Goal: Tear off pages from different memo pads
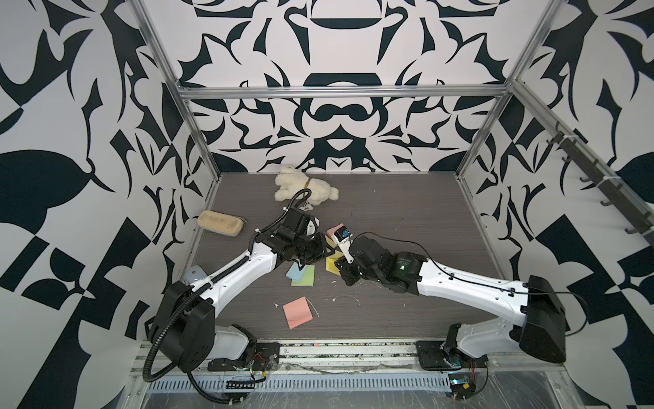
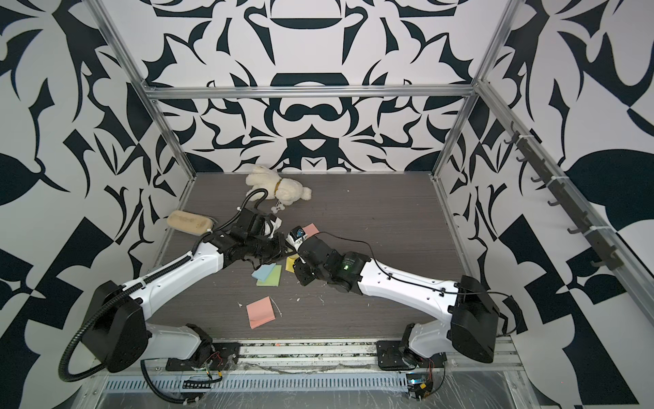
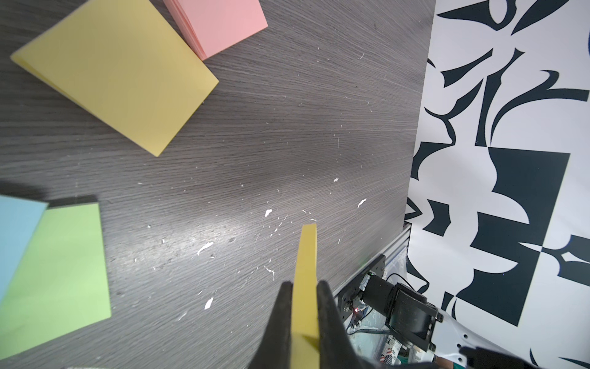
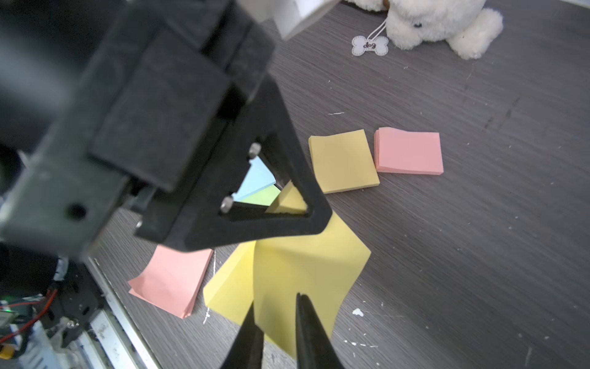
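Observation:
A pale yellow memo pad is held up off the table, its narrow edge facing the left wrist view. My left gripper is shut on it. In the right wrist view, the left gripper's black finger crosses over the top of the pad. The pad's front yellow sheet curls away from the sheets behind. My right gripper is at the sheet's lower left part, its fingers apart, one on each side of the curled edge. Both grippers meet near mid-table in the top left view.
On the table lie another yellow pad, a pink pad, blue paper, green paper and a pink sheet nearer the front. A white plush dog and tan block stand behind. The right side is clear.

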